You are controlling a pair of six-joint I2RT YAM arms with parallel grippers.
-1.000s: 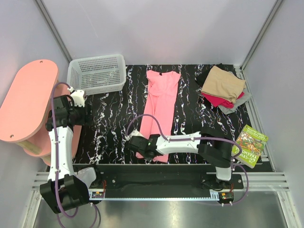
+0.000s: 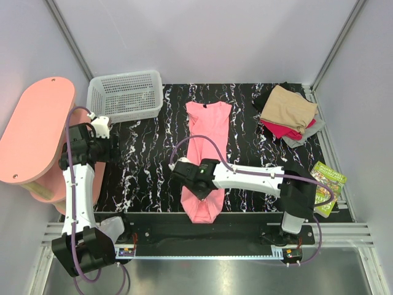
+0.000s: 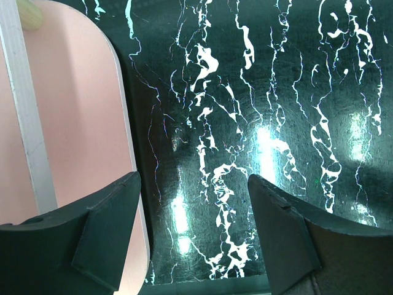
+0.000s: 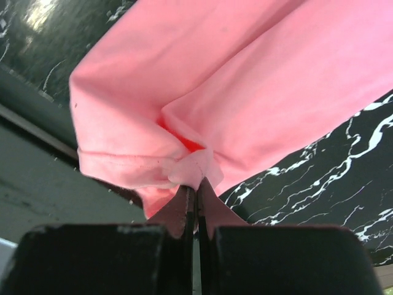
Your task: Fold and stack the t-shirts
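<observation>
A pink t-shirt [image 2: 209, 126] lies as a long narrow strip down the middle of the table, neckline at the back, its lower end reaching over the front edge. My right gripper is shut on a bunched pinch of its fabric near that lower end, where the cloth is drawn into a small fold. In the top view the right arm hides that grip. Over bare black tabletop at the left, my left gripper stands open with nothing between its fingers. Folded shirts, tan on top [image 2: 288, 110], make a stack at the back right.
An empty white basket [image 2: 124, 115] stands at the back left. A pink shelf unit [image 2: 40, 129] borders the left arm. A green book [image 2: 328, 184] lies at the right edge. Bare tabletop shows on both sides of the shirt.
The shirt slid toward the front edge with my right gripper, its lower end now over that edge. Since then the right arm has moved up and slightly right. The left arm is still.
</observation>
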